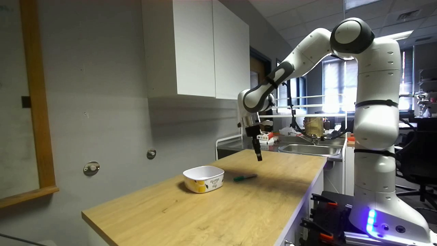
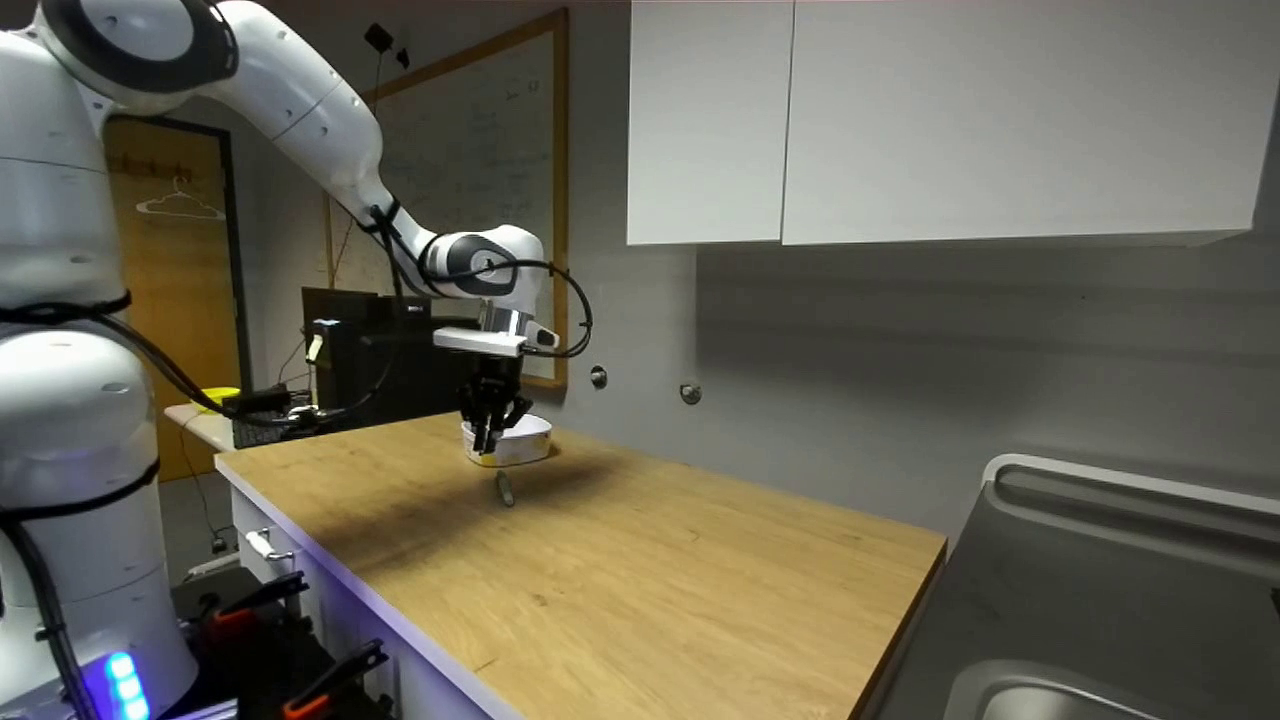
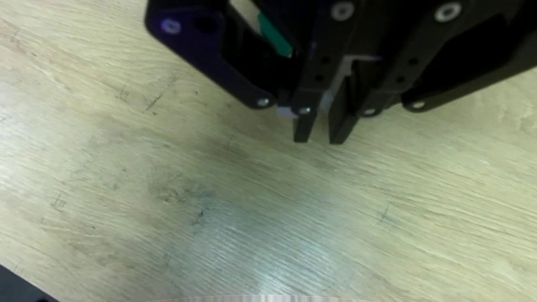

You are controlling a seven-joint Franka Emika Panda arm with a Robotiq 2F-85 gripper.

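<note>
On the wooden table lies a green marker [image 1: 244, 178], beside a white bowl [image 1: 203, 185] with yellow lemon print. My gripper [image 1: 259, 158] hangs above the table, apart from the marker, pointing down. In the wrist view, the fingertips [image 3: 301, 131] stand a narrow gap apart with only tabletop visible between them, so the gripper is slightly open and empty. Part of the marker [image 3: 274, 36] shows green behind the left finger linkage, its other end hidden. In exterior view 2, the bowl [image 2: 525, 446] is partly covered by the gripper [image 2: 485, 449], and the marker [image 2: 504, 487] appears just below.
Wide bare stretches of the wooden table [image 2: 672, 552] surround the marker and bowl. White cupboards [image 1: 195, 49] hang on the wall over the back of the table. A metal sink [image 1: 309, 149] lies beyond its far end.
</note>
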